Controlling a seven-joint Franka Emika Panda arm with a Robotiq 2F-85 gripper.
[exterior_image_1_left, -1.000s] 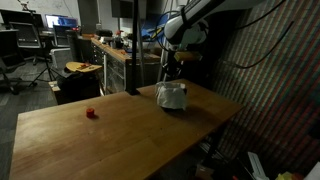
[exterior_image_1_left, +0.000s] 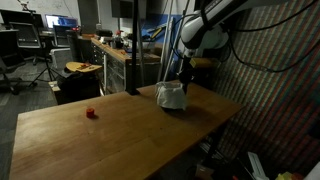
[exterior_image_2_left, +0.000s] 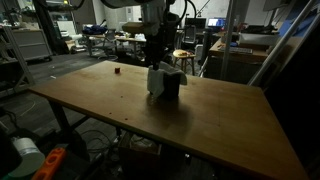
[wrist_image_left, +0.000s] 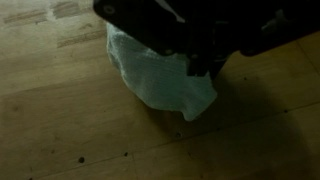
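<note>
A white cloth (exterior_image_1_left: 172, 97) hangs in folds over a dark, box-like object (exterior_image_2_left: 172, 86) standing on the wooden table. Most of that object is covered, so what it is cannot be told. My gripper points down at the cloth's edge in the wrist view, its fingers together. The view there is dark, and whether any cloth is pinched between the fingertips does not show. Exterior view 2 has the gripper (exterior_image_2_left: 156, 62) just over the top of the cloth.
A small red object (exterior_image_1_left: 90, 112) rests on the left of the table (exterior_image_1_left: 100, 145). The table's middle and front are bare. A dark upright post (exterior_image_1_left: 135, 50) rises behind the table's far edge.
The arm and gripper have shifted to the right over the cloth in exterior view 1. The cloth and the red object look about the same.
</note>
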